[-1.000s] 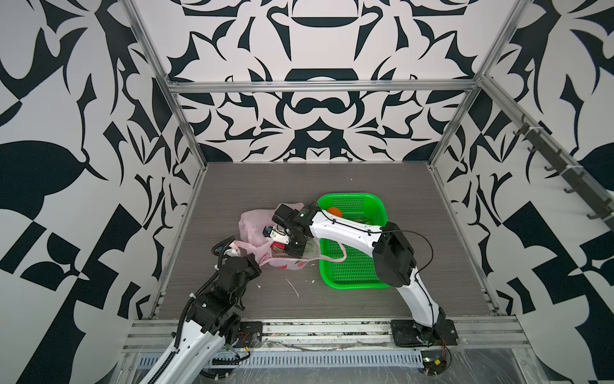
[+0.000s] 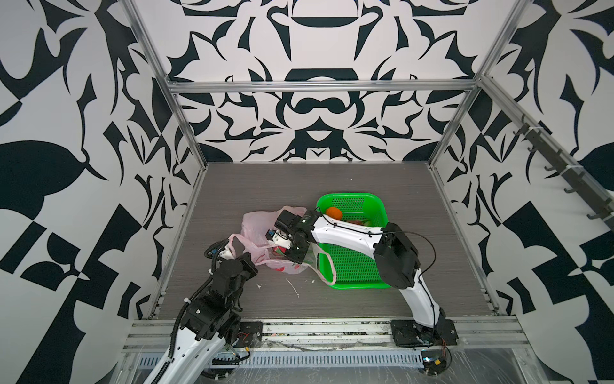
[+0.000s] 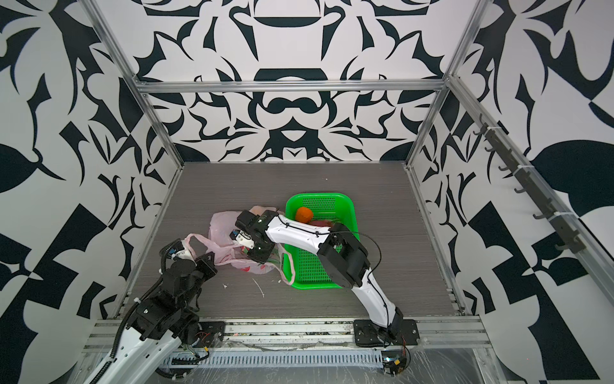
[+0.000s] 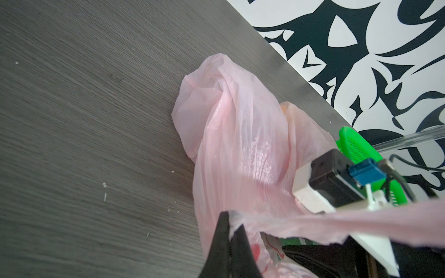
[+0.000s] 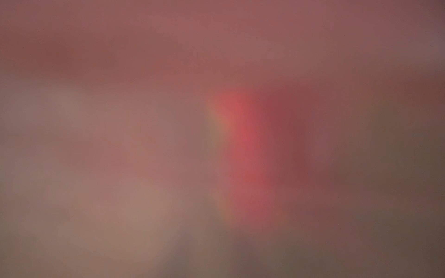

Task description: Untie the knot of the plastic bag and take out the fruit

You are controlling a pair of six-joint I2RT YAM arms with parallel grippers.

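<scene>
The pink plastic bag point(image 4: 236, 129) lies crumpled left of the green basket. My left gripper is shut on a thin pink strip of it, a handle, which stretches rightward in the left wrist view. My right gripper is down inside the bag, under its wrist housing point(image 2: 287, 246); its fingers are hidden and the right wrist view is a blur of pink with a red patch point(image 5: 243, 153). Another loop of bag hangs over the basket's near left side. An orange point(image 2: 334, 213) and darker fruit sit in the back of the basket.
The green basket point(image 2: 351, 272) stands at the centre right, partly under my right arm. Small pale scraps lie on the table point(image 2: 230, 185) in front of the bag. The back and both sides of the table are clear.
My left gripper has shifted slightly left with the bag handle. The right gripper has edged toward the front and down, and the loose loop over the basket hangs lower.
</scene>
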